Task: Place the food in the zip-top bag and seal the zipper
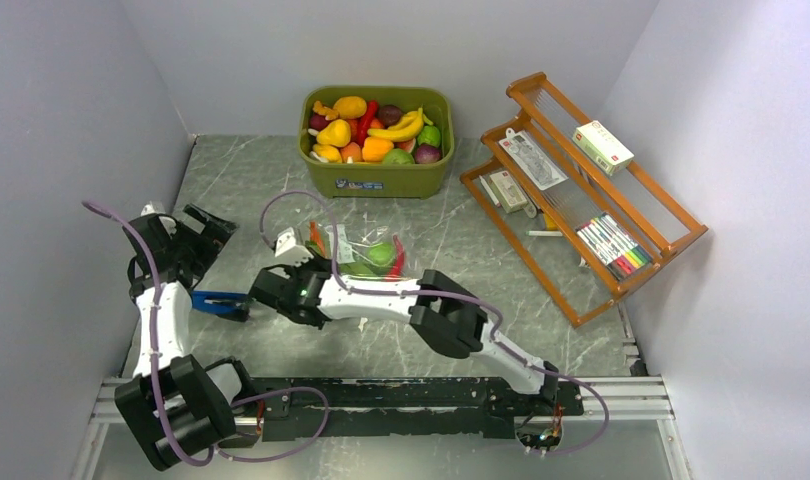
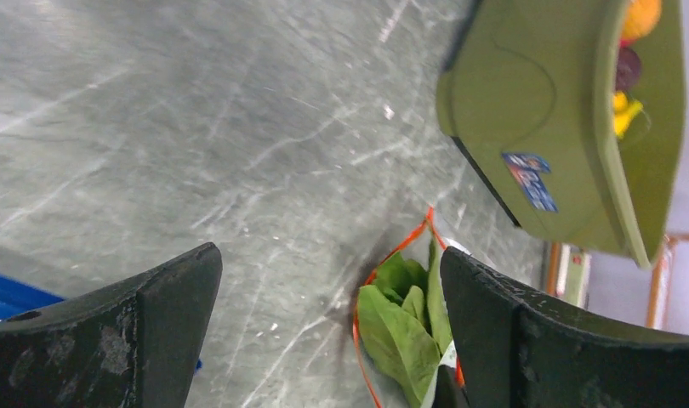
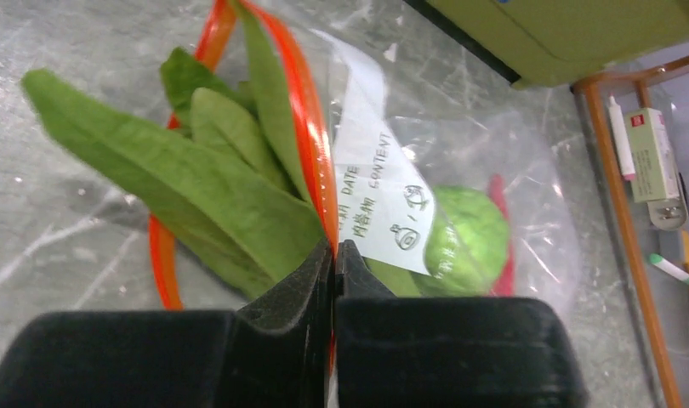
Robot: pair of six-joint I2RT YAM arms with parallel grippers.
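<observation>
The clear zip bag [image 3: 528, 212] lies on the table holding leafy greens [image 3: 196, 178], a green round food [image 3: 464, 242], a red piece [image 3: 504, 276] and a paper label [image 3: 371, 208]. My right gripper is shut at the bag's orange zipper edge [image 3: 311, 110], the strip running down into its fingertips. My left gripper hangs open at the left, apart from the bag, with nothing between its fingers.
A green bin [image 1: 376, 180] of fruit and vegetables stands at the back. A tilted wooden rack [image 1: 581, 310] with boxes and markers is on the right. A blue object [image 1: 216, 300] lies beside the left arm.
</observation>
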